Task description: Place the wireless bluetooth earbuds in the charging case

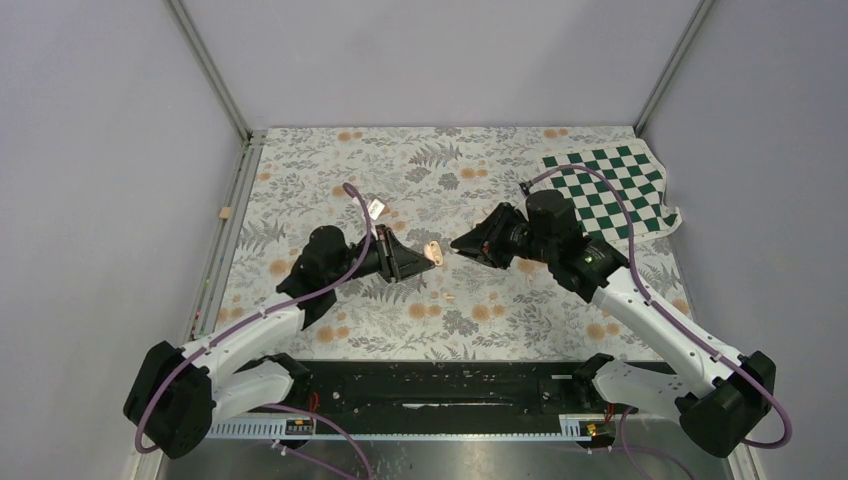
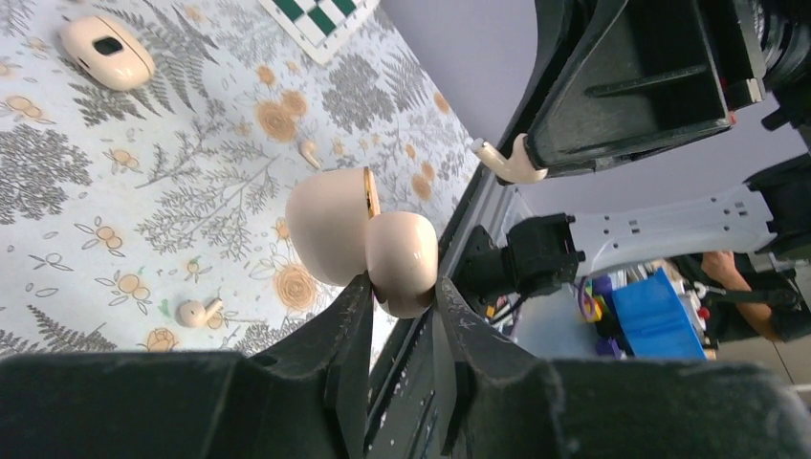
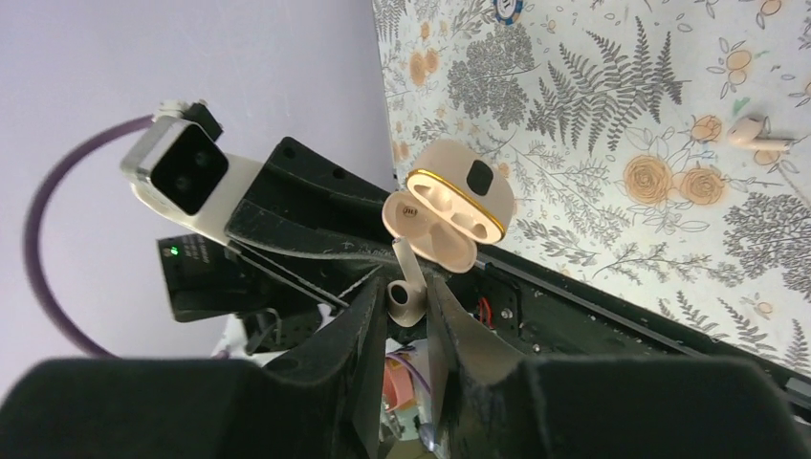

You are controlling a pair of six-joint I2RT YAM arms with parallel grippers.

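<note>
My left gripper [image 1: 428, 260] is shut on the open white charging case, lid hinged back; in the right wrist view the case's empty-looking wells [image 3: 449, 206] face up. My right gripper [image 1: 460, 247] is shut on a white earbud, held stem-out a short way right of the case, as the left wrist view also shows [image 2: 512, 163]. Two more small white earbud-like pieces [image 2: 196, 312] lie on the patterned table beneath.
A white rounded object with a dark window [image 2: 105, 53] lies on the table. A green checkered board [image 1: 605, 185] is at the back right. The table's front edge [image 1: 450, 360] borders a dark strip. The back left of the table is clear.
</note>
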